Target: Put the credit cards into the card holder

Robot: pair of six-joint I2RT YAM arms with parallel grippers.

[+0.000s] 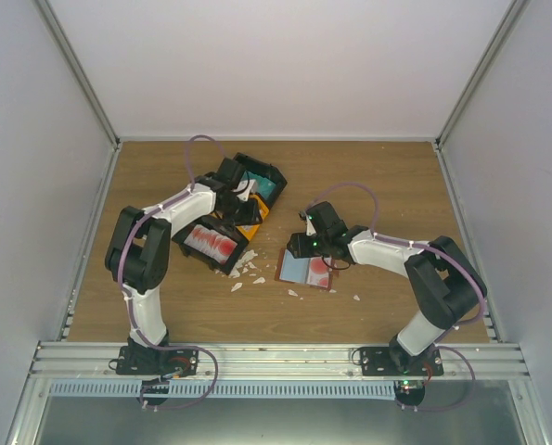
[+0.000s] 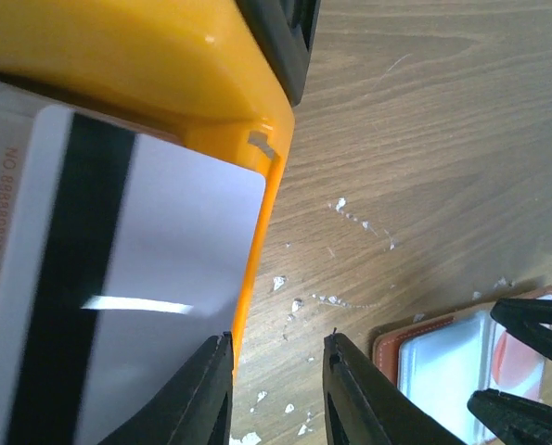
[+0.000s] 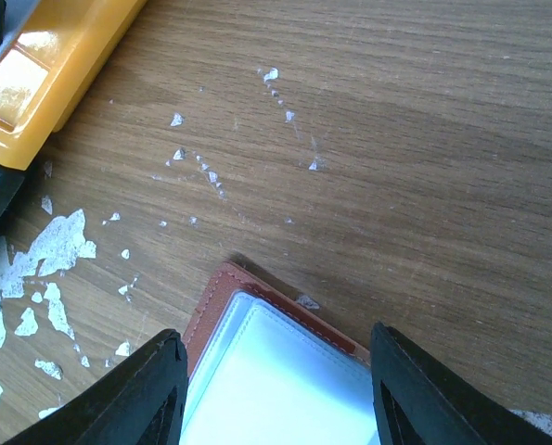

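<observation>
The brown card holder (image 1: 278, 275) lies open on the table, with a light blue pocket on the left and a pink-and-white one on the right. Over its upper left edge, my right gripper stands open, its fingers apart on either side of the pale pocket and nothing between them. A silver card with a black stripe (image 2: 178, 218) rests in the yellow tray (image 2: 206, 56). My left gripper is open beside that card near the tray's right edge, its gap empty. In the top view my left gripper (image 1: 250, 213) covers part of the yellow tray.
A black tray with red-and-white cards (image 1: 211, 243) sits in front of the yellow one, and a black tray with teal cards (image 1: 261, 186) behind it. Pale flakes (image 1: 243, 263) mark the wood between trays and holder. The table's right side is clear.
</observation>
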